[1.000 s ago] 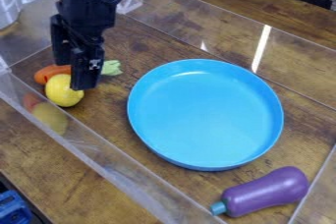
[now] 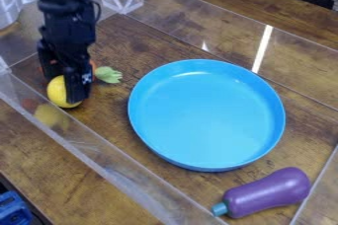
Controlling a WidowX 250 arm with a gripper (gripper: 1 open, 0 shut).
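My black gripper (image 2: 69, 76) is lowered at the left, its fingers around a yellow toy (image 2: 66, 93) that looks like a lemon or similar fruit. Whether the fingers press on it cannot be made out. Behind the gripper an orange carrot with green leaves (image 2: 109, 75) is mostly hidden.
A blue plate (image 2: 207, 111) fills the middle right. A purple eggplant (image 2: 268, 189) lies at the lower right. A clear wall runs along the left side close beside the yellow toy. Bare wood shows above the plate.
My gripper has come down from above the carrot and yellow toy to around the yellow toy, now covering much of the carrot.
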